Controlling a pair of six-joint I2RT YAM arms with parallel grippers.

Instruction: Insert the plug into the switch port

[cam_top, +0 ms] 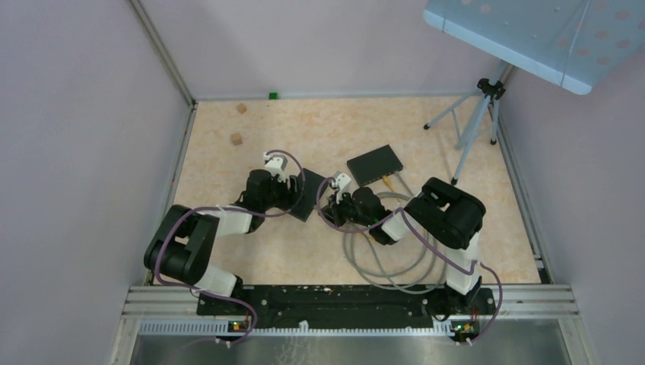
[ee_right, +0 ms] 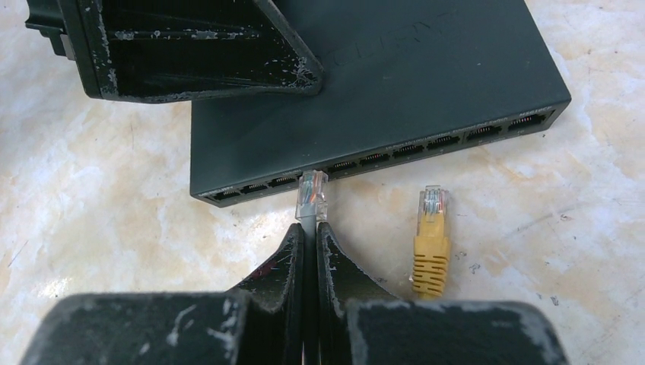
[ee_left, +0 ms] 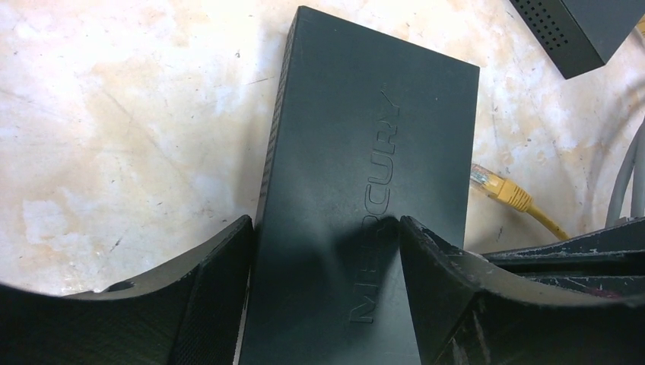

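The black Mercury switch (ee_left: 335, 129) lies on the table under my left gripper, whose fingers stand part open over it. In the right wrist view the switch (ee_right: 426, 68) shows its row of ports. My right gripper is shut on a grey cable, and its clear plug (ee_right: 312, 194) is at the port row, touching or just before it; whether it sits inside a port I cannot tell. A yellow plug lies loose on the table to the right of it, also seen in the left wrist view.
A second black box (cam_top: 374, 164) lies at the back right with cables. Coiled grey cable (cam_top: 403, 277) covers the front right. A tripod (cam_top: 475, 122) stands in the back right corner. The back left table is clear apart from small blocks (cam_top: 236, 139).
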